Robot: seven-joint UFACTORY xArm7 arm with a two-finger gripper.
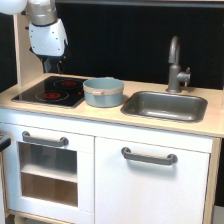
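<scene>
My gripper point(52, 66) hangs at the upper left, above the black stovetop point(50, 91) and clear of it. Its white hand shows plainly, but the dark fingers blend into the dark backdrop, so how the fingers stand cannot be made out. I see nothing hanging below them. A blue-grey pot point(103, 93) with a tan band or handle is on the counter just right of the stovetop, right of and below the gripper and apart from it.
A grey sink point(165, 105) with a dark faucet point(177, 68) fills the counter's right side. Below are an oven-like compartment point(49, 162) and a white cabinet door with a grey handle point(149, 157). Bare counter point(121, 115) lies between pot and sink.
</scene>
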